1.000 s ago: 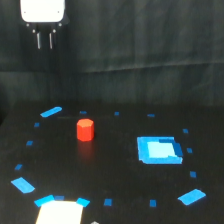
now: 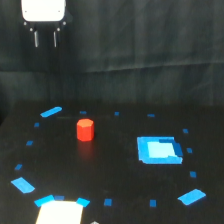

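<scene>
High at the upper left, my gripper (image 2: 46, 43) hangs well above the dark table, its two thin fingers apart with nothing between them. A red block (image 2: 86, 130) rests upright on the table, left of centre and far below the gripper. To the right, a white square (image 2: 160, 150) lies inside an outline of blue tape (image 2: 150, 139).
Small blue marks are scattered over the table. Longer blue strips lie near its edges, such as one at the front right (image 2: 192, 197). Part of a bright white object (image 2: 58, 213) shows at the bottom left. Between block and blue outline the table is clear.
The gripper's fingers have spread further apart, and the gripper sits very slightly higher. The red block and the blue-outlined square have stayed where they were.
</scene>
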